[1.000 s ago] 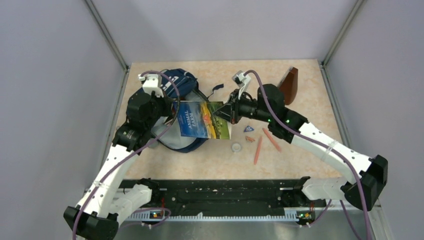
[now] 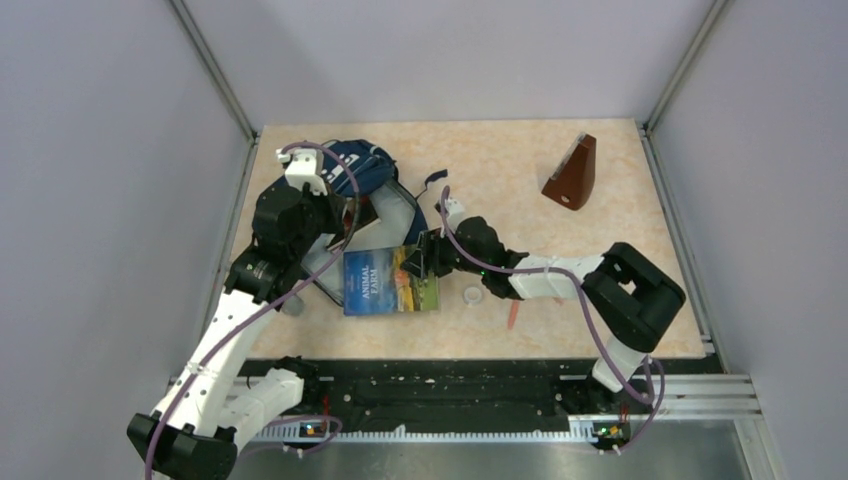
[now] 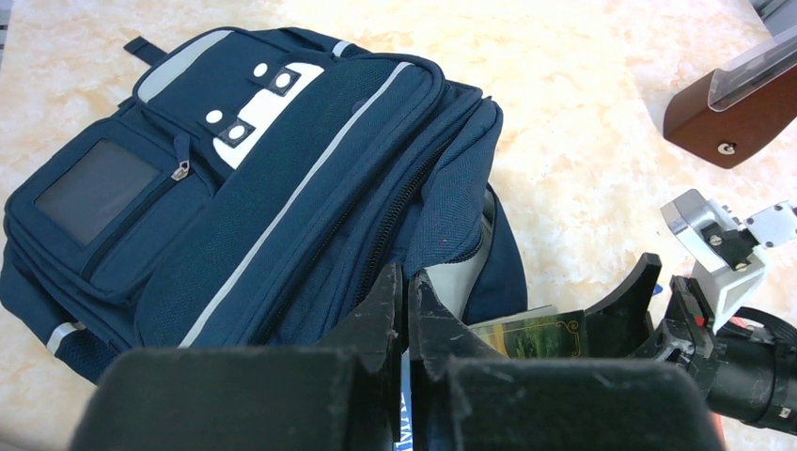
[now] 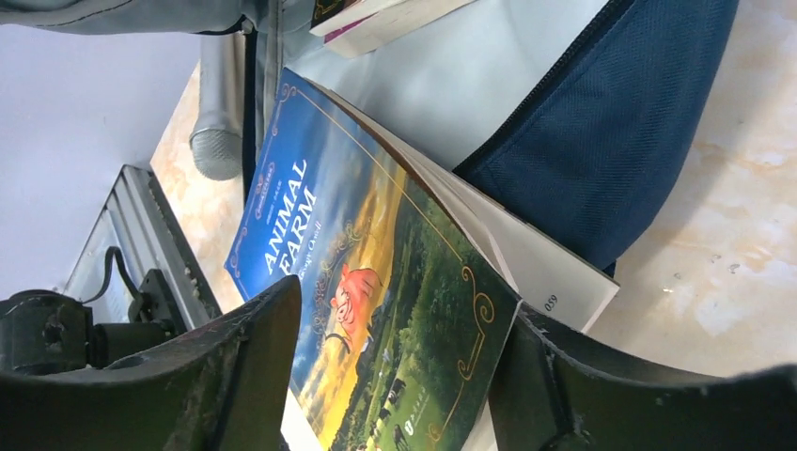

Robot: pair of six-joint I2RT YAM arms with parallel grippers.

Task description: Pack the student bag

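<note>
The navy school bag [image 3: 235, 188] lies open at the back left, its lining [image 4: 442, 85] showing with a smaller book [image 4: 385, 23] inside. The Animal Farm book [image 2: 375, 282] lies across the bag's front opening. My right gripper is at the book's right end, fingers part open either side of its edge; whether they touch it I cannot tell. My left gripper is shut above the bag, with the edge of the bag's fabric pinched between its fingers.
A brown case [image 2: 570, 175] stands at the back right. A white round item [image 2: 472, 295] and orange sticks [image 2: 512, 313] lie near the right arm. The right half of the table is mostly clear.
The right gripper and book have moved toward the front and left, the book ending lower in the top view. The left arm has stayed still.
</note>
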